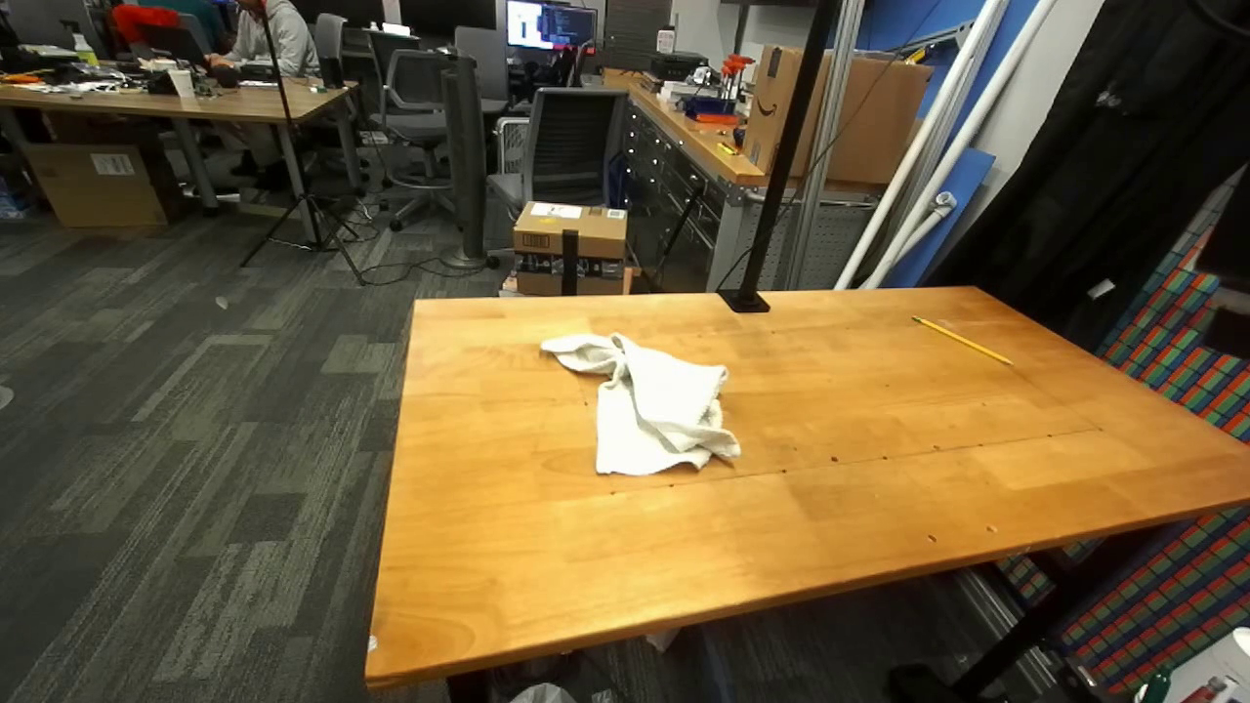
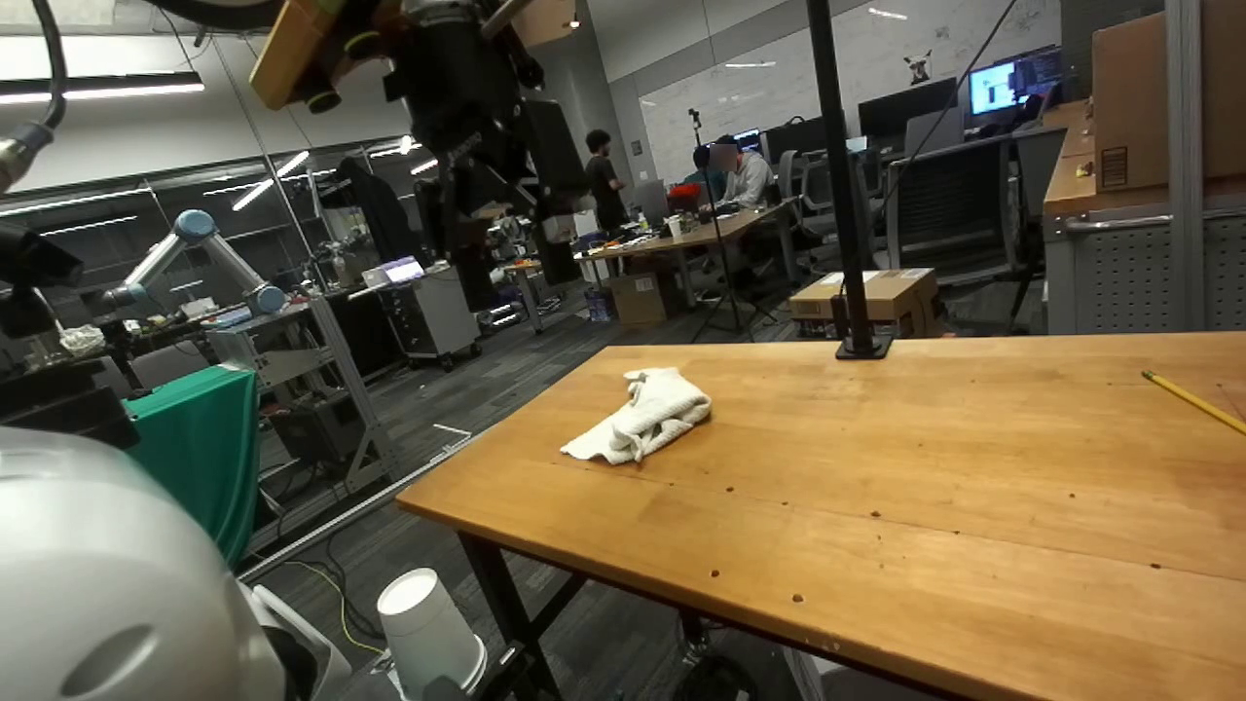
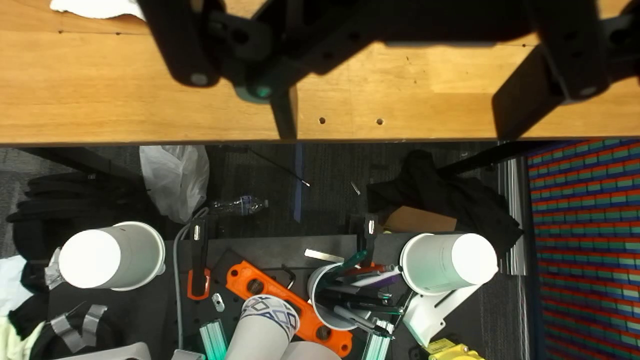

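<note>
A crumpled white cloth [image 1: 662,404] lies on the wooden table [image 1: 527,562], left of its middle; exterior view 2 shows the same cloth [image 2: 654,411] near the table's left end. Toward the far right of the tabletop lies a yellow pencil [image 1: 963,341]. High up in exterior view 2, my gripper [image 2: 514,275] hangs in the air, well clear of the tabletop. Its fingers stand wide apart in the wrist view, where the open gripper has nothing between its pads. Only an edge of the cloth [image 3: 99,7] shows there, at the top left.
A black post [image 1: 768,176] rises from the table's back edge. Before the table's front edge, a dark surface holds white cups [image 3: 447,264], a cup of pens [image 3: 336,300] and an orange tool [image 3: 291,306]. Most of the tabletop is bare.
</note>
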